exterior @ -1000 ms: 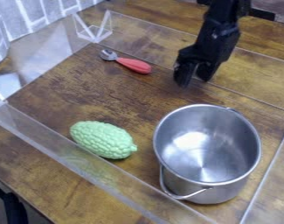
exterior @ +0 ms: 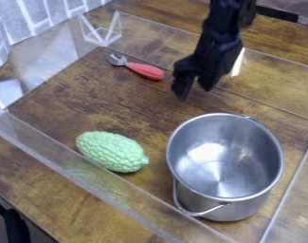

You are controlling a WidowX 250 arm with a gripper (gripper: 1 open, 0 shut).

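Observation:
My black gripper (exterior: pixel 194 76) hangs in the upper middle of the view, slightly blurred, its fingers low over the table just right of a red-handled tool (exterior: pixel 143 69) with a metal head. It appears open, with nothing seen between the fingers. A pale green bumpy vegetable-like object (exterior: pixel 111 150) lies at the lower left. A steel pot (exterior: pixel 224 161) with a wire handle stands at the lower right, empty.
Clear plastic walls (exterior: pixel 67 166) border the wooden work area (exterior: pixel 93 109). The middle of the surface, between the tool, the green object and the pot, is bare.
The gripper has shifted left, toward the red-handled tool, over the last second. The tool, green object and pot have stayed in place.

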